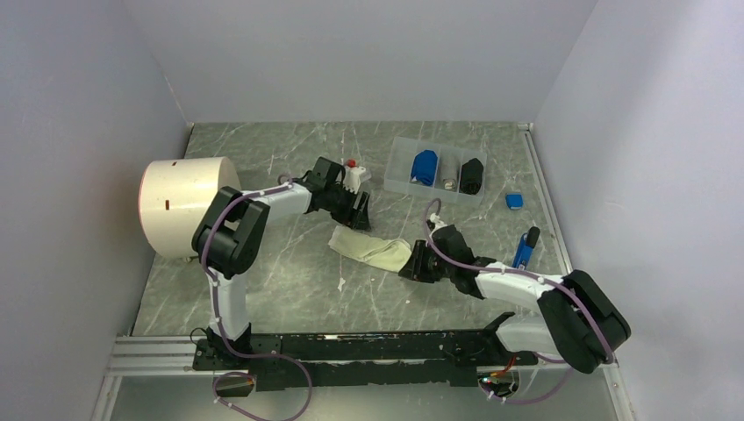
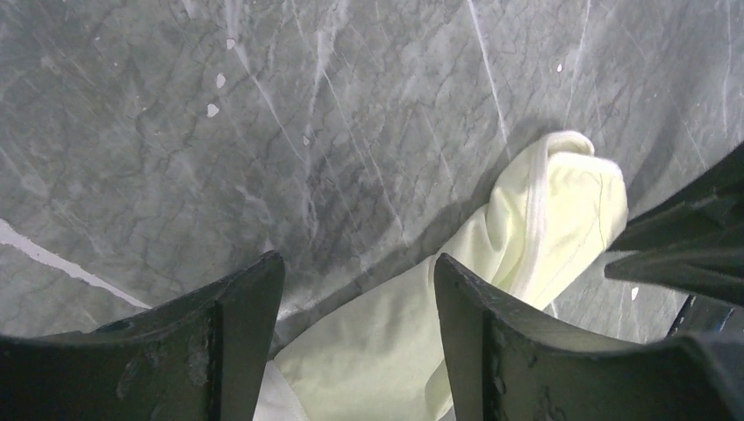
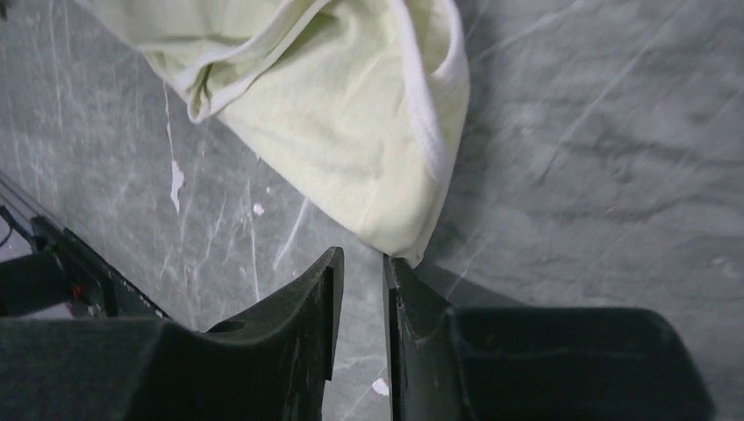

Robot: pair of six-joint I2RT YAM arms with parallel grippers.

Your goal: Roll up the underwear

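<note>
The pale yellow underwear (image 1: 373,253) lies on the grey table as a long folded strip, running from upper left to lower right in the top view. Loose folds (image 2: 561,189) stand up near its right end. My left gripper is open above its left part, with cloth below the gap and none gripped. At the other end, my right gripper stands part open, its gap narrow. A corner of the underwear (image 3: 399,224) reaches one right fingertip; whether they touch, I cannot tell. Bare table shows between those fingers.
A clear bin (image 1: 397,180) with blue, grey and black rolled garments stands at the back right. A small blue box (image 1: 514,201) and a blue tool (image 1: 525,250) lie further right. A large cream cylinder (image 1: 180,209) occupies the left side. The front middle table is free.
</note>
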